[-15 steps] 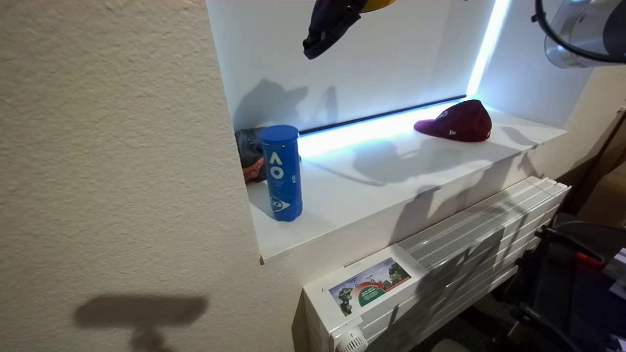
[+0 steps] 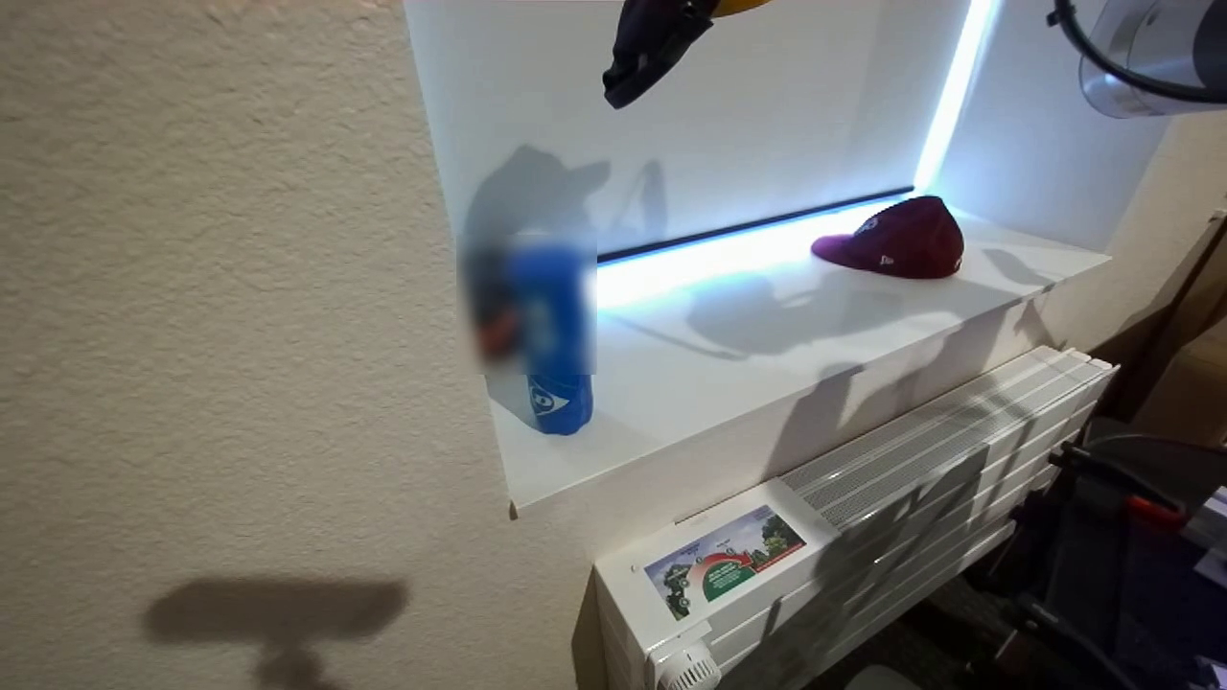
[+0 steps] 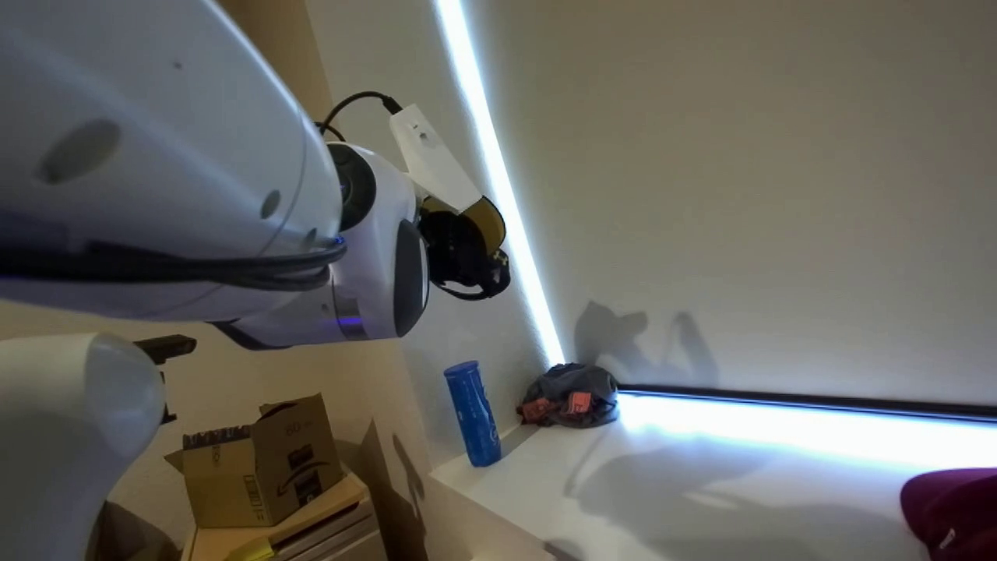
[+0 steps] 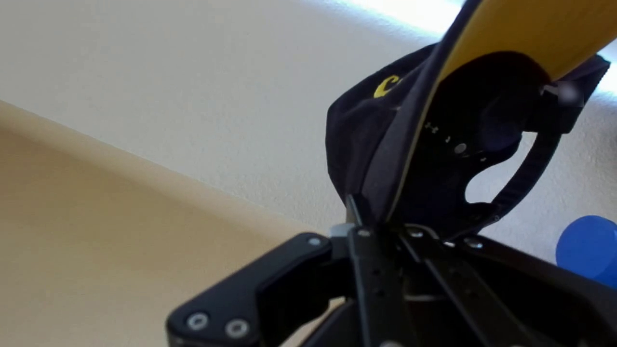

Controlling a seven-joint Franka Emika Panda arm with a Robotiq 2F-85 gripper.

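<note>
A dark cap with a yellow underside to its brim [image 4: 526, 29] hangs in the air, with my gripper shut on the brim's edge in the wrist view. Yellow stitching shows on its front panel, and the back strap leaves an open loop. In exterior view 2 the cap [image 3: 458, 248] is high above the sill's left end, at the end of the arm; the fingers are hidden there. Only the lower part of the cap [image 2: 656, 52] enters exterior view 1 at the top.
On the white sill [image 2: 713, 368] stand a blue tube [image 3: 473, 416], a grey cap with orange patches [image 3: 575, 397] behind it, and a maroon cap [image 2: 903, 241] at the far end. Between them the sill is clear. Below runs a radiator [image 2: 920, 460].
In exterior view 1 the held cap has shifted slightly up and right. The arm part at upper right has risen a little too. A blurred patch now covers the blue tube's upper part.
</note>
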